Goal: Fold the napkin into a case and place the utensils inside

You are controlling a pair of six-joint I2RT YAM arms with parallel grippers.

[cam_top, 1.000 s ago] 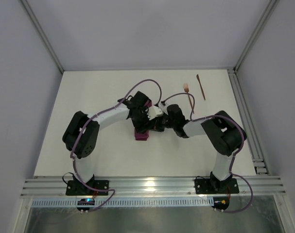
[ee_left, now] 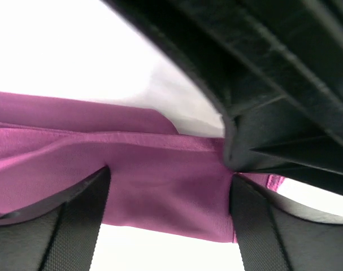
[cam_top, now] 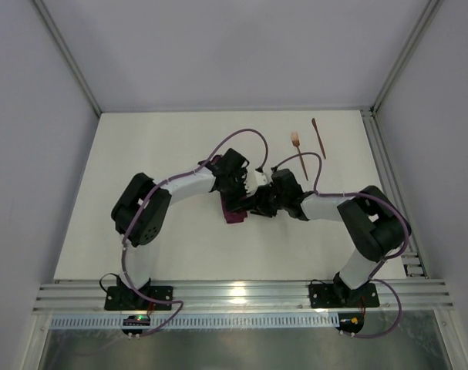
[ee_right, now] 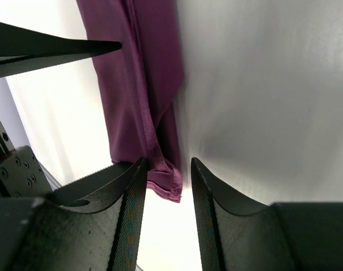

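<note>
The maroon napkin (cam_top: 234, 217) lies as a folded strip in the middle of the board, largely hidden from above by both grippers; its layered edge shows in the right wrist view (ee_right: 120, 101). My left gripper is over the napkin, part open, its fingertips at the cloth; whether cloth is between them is unclear. My right gripper stands open at the napkin's end, one fingertip beside the cloth. A wooden fork (cam_top: 298, 150) and a thin wooden utensil (cam_top: 320, 139) lie at the back right.
The white board (cam_top: 133, 139) is clear at the left and along the front. The two arms are very close together at the middle, and black gripper parts intrude into both wrist views.
Both grippers have shifted rightwards over the last second, and the napkin's visible end has moved right with them. The utensils have not moved.
</note>
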